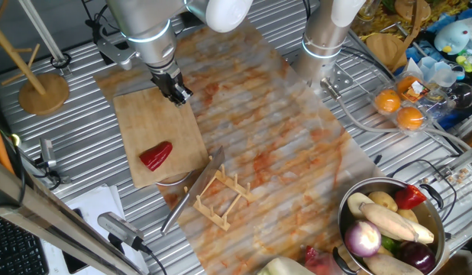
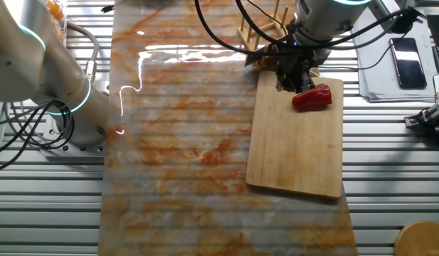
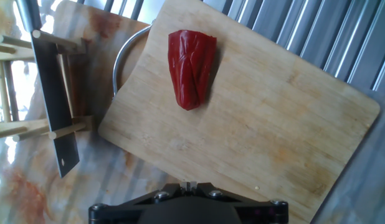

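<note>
A dark red pepper piece [image 1: 156, 156] lies on the wooden cutting board [image 1: 137, 122], near one end of it. In the wrist view the same pepper [image 3: 191, 68] is in the upper middle, wide end up and tapering downward. My gripper [image 1: 182, 98] hangs above the board, apart from the pepper. In the wrist view the gripper points in from the bottom edge, its fingertips together with nothing visible between them. A knife [image 3: 57, 99] leans among the pegs of a small wooden rack [image 1: 224, 200] beside the board.
A metal pot [image 1: 347, 221] full of vegetables stands at the lower right in exterior view 1. Oranges [image 1: 387, 101] in clear packaging sit farther back. The marbled mat [image 2: 184, 163] beside the board has wide clear room. A phone [image 2: 408, 62] lies past the board.
</note>
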